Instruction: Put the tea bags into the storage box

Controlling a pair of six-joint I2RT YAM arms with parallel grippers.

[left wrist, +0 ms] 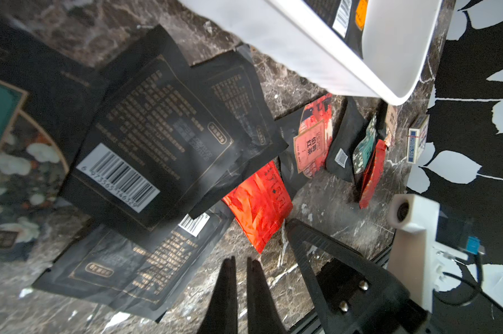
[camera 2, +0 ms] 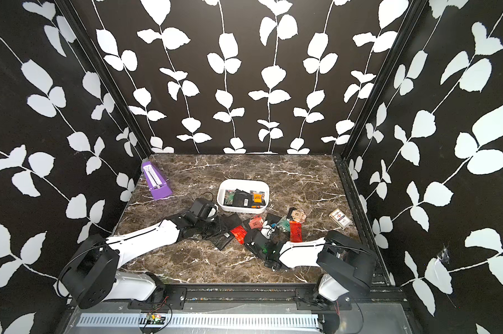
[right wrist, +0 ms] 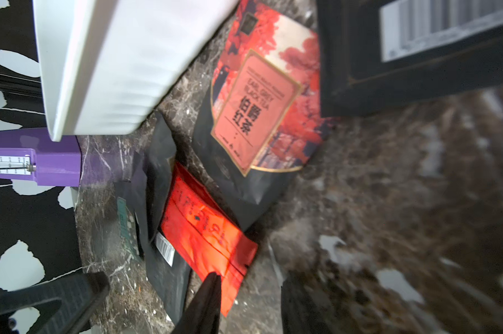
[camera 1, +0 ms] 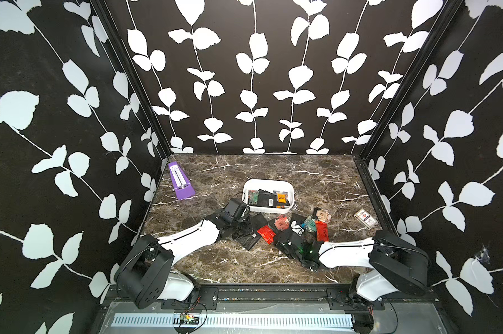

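The white storage box (camera 1: 268,210) holds several tea bags, one with an orange label. In front of it, black tea bags (left wrist: 156,133), a red tea bag (right wrist: 207,228) and a pink-labelled one (right wrist: 257,117) lie on the table. My left gripper is shut, its tips close together beside the black bags, and nothing shows between them. My right gripper is part open, its fingers apart near the red bag's lower corner, holding nothing. Farther right, another red tea bag (camera 1: 321,230) lies beside a green-patterned one (camera 1: 310,225), partly behind the right arm.
A purple metronome-like object (camera 1: 181,181) stands at the back left. A small card box (camera 1: 366,218) lies near the right edge. The table behind the storage box is clear. The two grippers are close together in front of it.
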